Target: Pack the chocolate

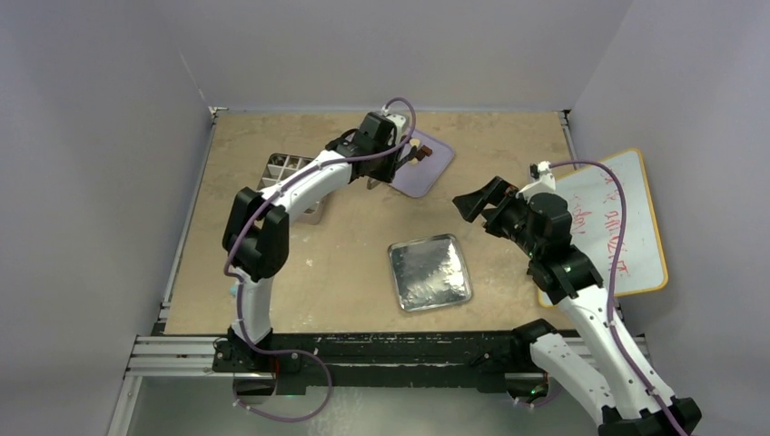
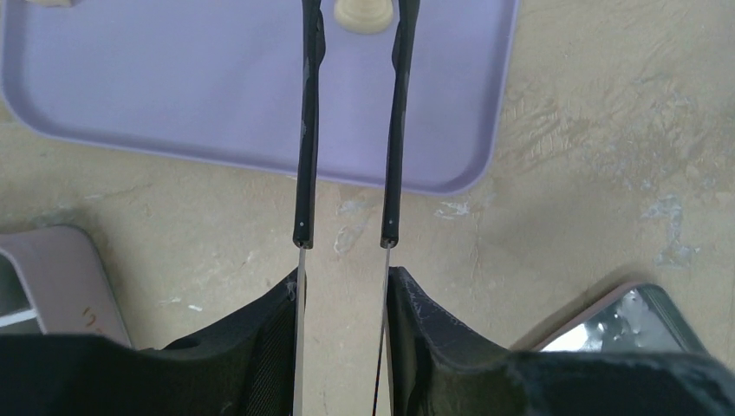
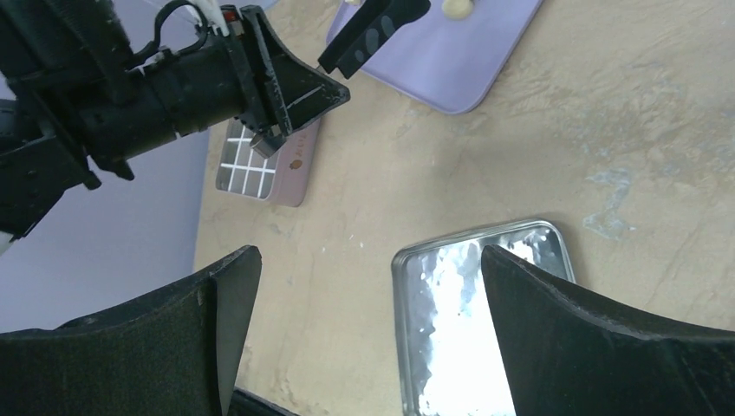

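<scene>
A lavender tray (image 1: 420,181) with chocolates, largely hidden by my left arm, lies at the back. My left gripper is over it, fingers apart, with a pale round chocolate (image 2: 363,12) beyond their gap in the left wrist view. A compartment box (image 1: 281,165), partly behind the left arm, stands left of the tray. My right gripper (image 1: 478,198) is open above the table, right of the tray, with nothing visible between its fingers.
A metal tray (image 1: 430,272) lies at front centre. A whiteboard (image 1: 617,227) with red writing is at the right. The middle of the table is clear.
</scene>
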